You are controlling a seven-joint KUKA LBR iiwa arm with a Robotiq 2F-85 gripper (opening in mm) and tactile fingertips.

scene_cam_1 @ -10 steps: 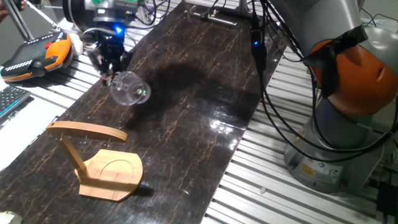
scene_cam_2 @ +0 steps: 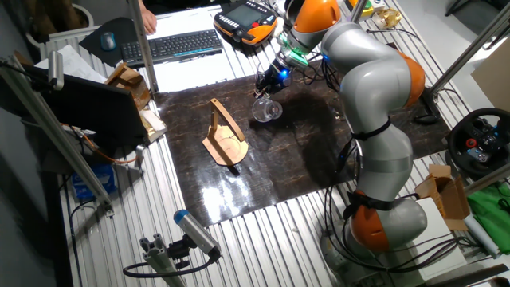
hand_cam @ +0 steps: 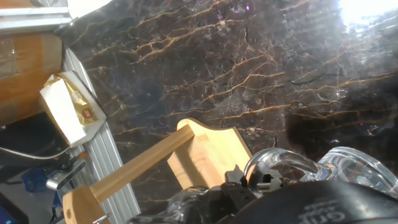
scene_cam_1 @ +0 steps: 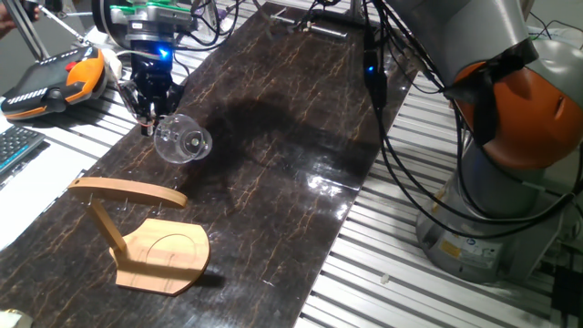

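Observation:
A clear glass mug [scene_cam_1: 182,140] hangs tilted above the dark table, with my gripper [scene_cam_1: 151,124] shut on its handle side. In the wrist view the mug's curved glass handle [hand_cam: 287,155] lies at the fingertips, and its body [hand_cam: 357,167] is at the lower right, partly covered by the gripper's dark housing. A wooden stand [scene_cam_1: 162,258] has a flat base with a round groove, an upright post and a curved top arm [scene_cam_1: 129,190] with small pegs. From exterior view 2, the mug [scene_cam_2: 267,109] is up and to the right of the stand [scene_cam_2: 229,146], apart from it.
An orange-and-black teach pendant [scene_cam_2: 245,21] and a keyboard [scene_cam_2: 171,48] lie beyond the table's edge. The marbled tabletop [scene_cam_1: 264,200] is clear around the stand. A camera on a post [scene_cam_2: 196,232] stands outside the table's near side.
Over the last second, the gripper and mug moved slightly left and down in exterior view 1, toward the stand's side. Over the last second they moved only slightly. The stand stayed put.

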